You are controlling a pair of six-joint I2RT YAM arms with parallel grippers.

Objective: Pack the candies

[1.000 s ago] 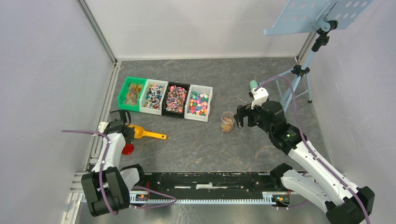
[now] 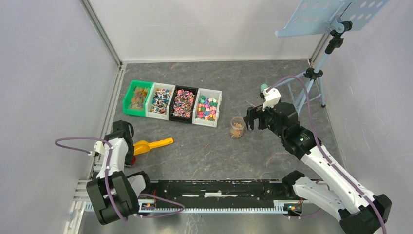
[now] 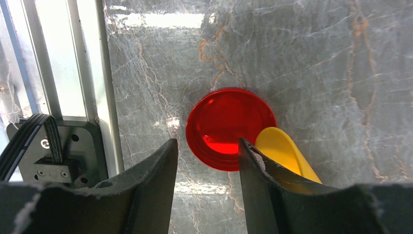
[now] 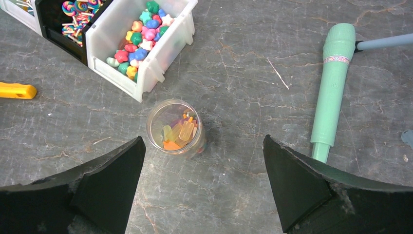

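Under the left wrist camera lies a round red lid (image 3: 226,114), with the yellow scoop's (image 3: 282,146) tip over its edge. My left gripper is above the lid, its fingers parted and nothing gripped. In the top view that arm hides most of the lid. A clear jar (image 4: 176,127) with some gummy candies stands upright. Beyond it my right gripper is open and empty, clear of the jar. Candies fill a green bin (image 2: 131,108), a white lollipop bin (image 2: 157,115), a black bin (image 2: 184,120) and another white bin (image 2: 208,122).
A light-blue stand (image 2: 315,78) with a green tube (image 4: 325,107) is at the right. Metal framing (image 3: 97,73) edges the left side. The middle of the grey floor (image 2: 199,156) is clear.
My left gripper has moved toward the front. The yellow scoop has turned, its head shifting frontward, and the red lid has slid slightly frontward. My right arm has barely moved.
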